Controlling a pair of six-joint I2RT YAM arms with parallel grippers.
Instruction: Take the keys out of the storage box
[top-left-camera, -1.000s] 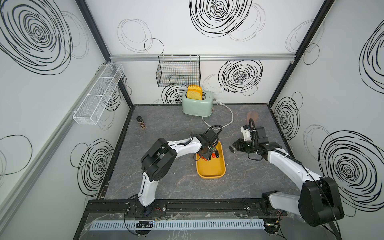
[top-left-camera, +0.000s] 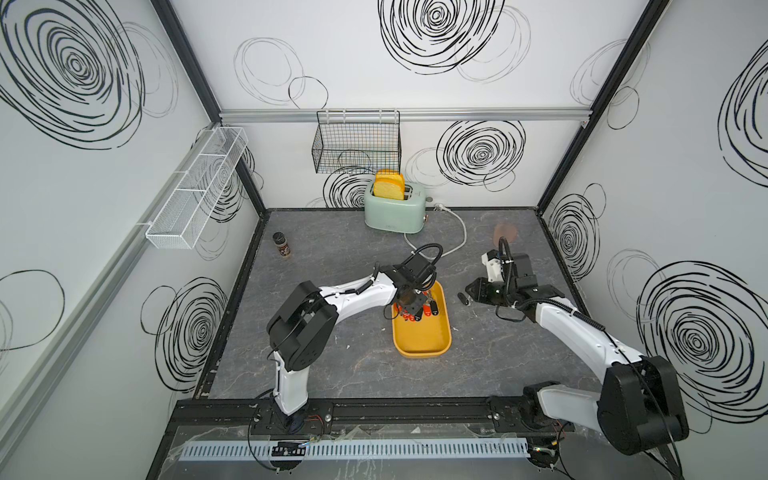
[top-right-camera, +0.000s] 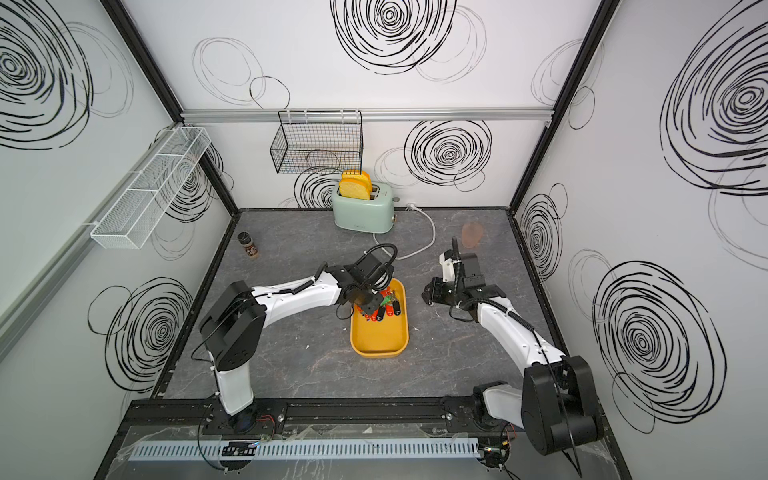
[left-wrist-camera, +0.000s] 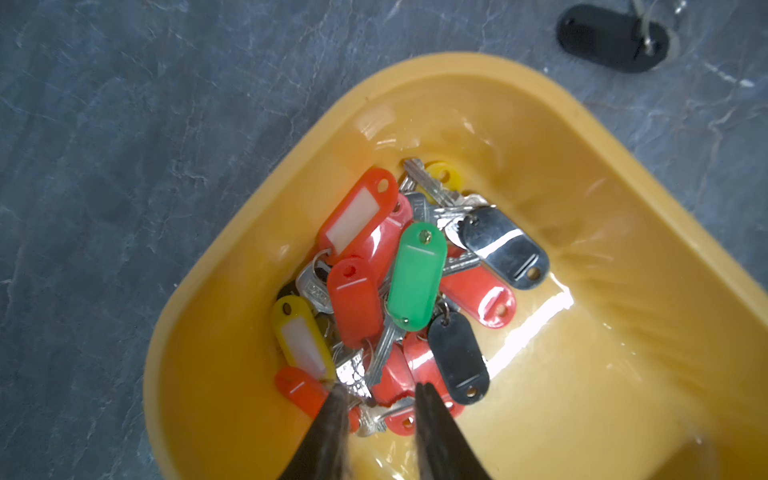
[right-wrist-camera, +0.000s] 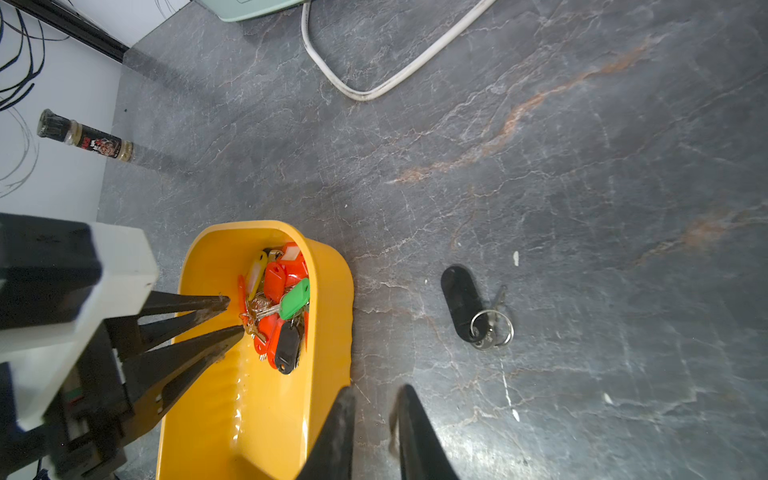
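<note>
The yellow storage box (top-left-camera: 422, 340) holds a pile of keys with tags, among them a green tag (left-wrist-camera: 414, 280), a black tag (left-wrist-camera: 504, 248) and several red and yellow ones. My left gripper is over the pile, its fingers part open, nothing clearly between them. A key with a black tag (right-wrist-camera: 462, 300) lies on the table right of the box. My right gripper hangs over the table near that key, at the box's right, its fingers part open with nothing held.
A toaster (top-left-camera: 392, 212) with a cable stands behind the box. A spice jar (top-left-camera: 281, 244) is at the back left. Wire baskets hang on the back and left walls. Bare table surrounds the box.
The left arm has shifted a little to the left, with its gripper still over the box. The right arm shows no visible change.
</note>
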